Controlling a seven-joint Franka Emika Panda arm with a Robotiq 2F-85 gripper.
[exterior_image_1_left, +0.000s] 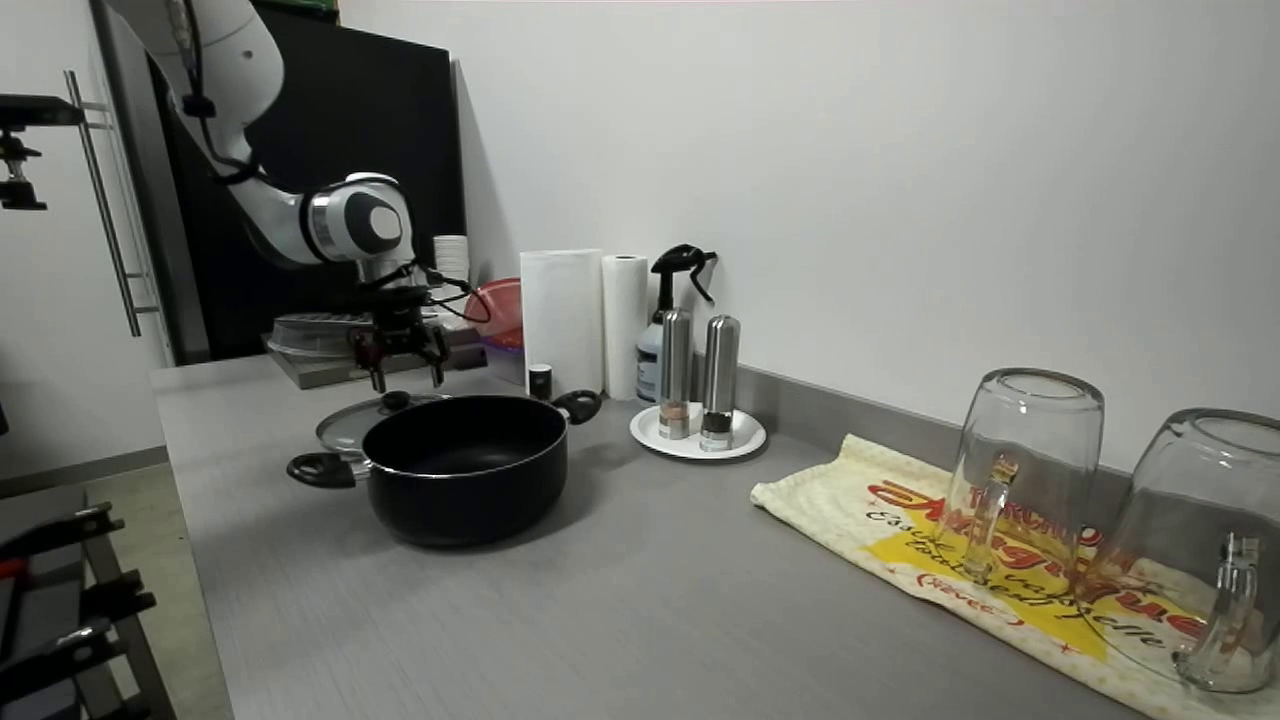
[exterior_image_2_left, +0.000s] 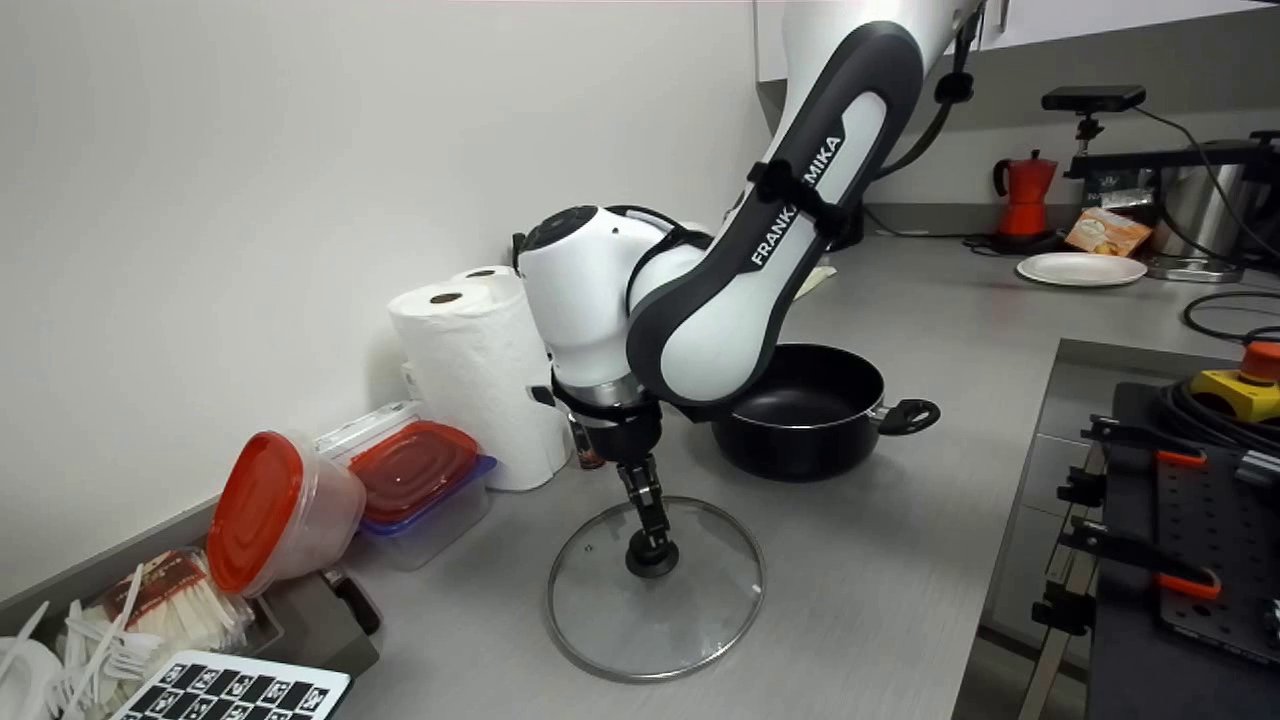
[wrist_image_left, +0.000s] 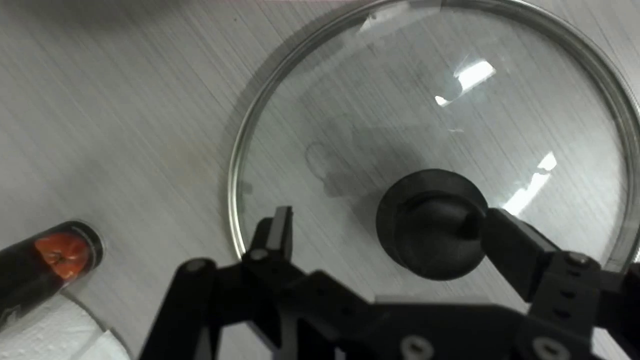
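Note:
A glass lid (exterior_image_2_left: 600, 612) with a metal rim lies on the counter, its black knob (wrist_image_left: 433, 225) on top. My gripper is open just above the lid. In the wrist view the knob shows between the two fingers, close to the right-hand finger (wrist_image_left: 510, 246) and well away from the left-hand one; whether the right one touches it I cannot tell. The black pot (exterior_image_1_left: 468, 504), empty and uncovered, stands beside the lid in both exterior views. From exterior view 1 the pot partly hides the lid, while my gripper (exterior_image_1_left: 408, 374) hangs over the knob.
Paper towel rolls (exterior_image_2_left: 462, 360) and a small dark jar (exterior_image_1_left: 540, 382) stand near the wall. Plastic tubs with red lids (exterior_image_2_left: 420, 474) sit beside the rolls. Two grinders rest on a white plate (exterior_image_1_left: 750, 438). Glass mugs (exterior_image_1_left: 1020, 480) stand upside down on a cloth. Mid-counter is clear.

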